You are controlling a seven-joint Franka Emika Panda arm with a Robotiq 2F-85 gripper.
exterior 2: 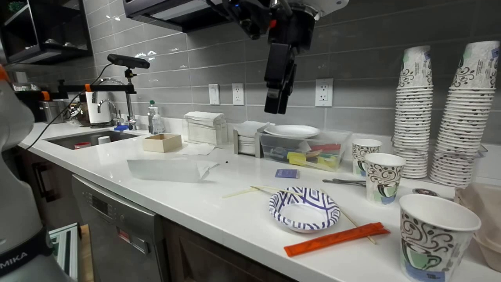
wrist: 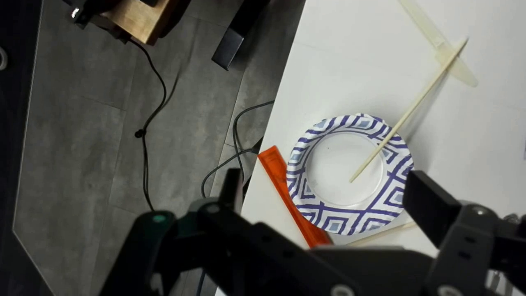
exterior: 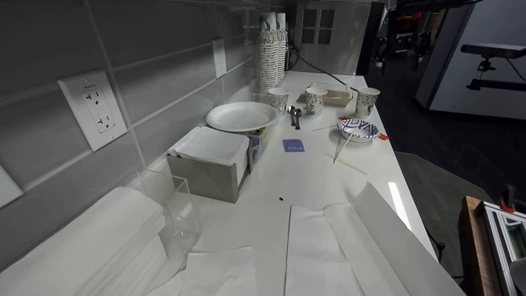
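Observation:
My gripper (exterior: 398, 63) is open above the counter's front edge, its fingers well apart and nothing between them. In the wrist view a paper bowl (wrist: 347, 217) with a blue and white pattern lies beneath, near the right finger (wrist: 427, 203). A chopstick (wrist: 419, 100) leans over the bowl's rim with one end inside. Its other end crosses a pale plastic knife (wrist: 427, 27) on the counter. Beside the bowl lies an orange-red packet (exterior 2: 336, 239), close to the edge. Exterior view 2 has the gripper (exterior 2: 276, 105) high above the counter, clear of everything.
Paper cups (exterior 2: 427, 235) stand near the bowl, with tall cup stacks (exterior 2: 413, 112) by the wall. A clear bin (exterior 2: 345, 145) carries a white plate (exterior 2: 292, 131). A purple packet (exterior: 294, 145) lies mid-counter. Folded paper (exterior: 320, 246) covers the near end.

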